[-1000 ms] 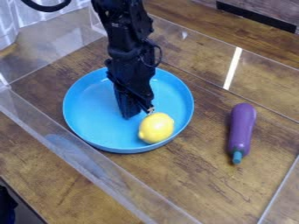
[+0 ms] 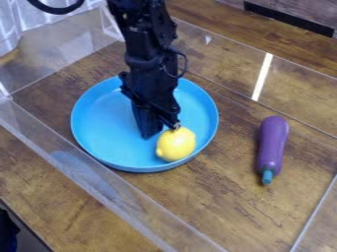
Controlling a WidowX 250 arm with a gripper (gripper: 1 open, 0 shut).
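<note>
A blue plate [image 2: 105,133] rests on the wooden table, with a yellow object [image 2: 175,144] lying on its right part. My black gripper [image 2: 165,125] reaches down from the top over the plate, its tip just above and left of the yellow object. It looks shut; whether it touches the yellow object is unclear.
A purple object [image 2: 271,148] with a teal tip lies on the table to the right of the plate. A clear plastic edge runs along the lower left. The wooden table is clear at the upper right and lower right.
My gripper has shifted slightly down and right, closer to the yellow object. The plate and the purple object look unmoved.
</note>
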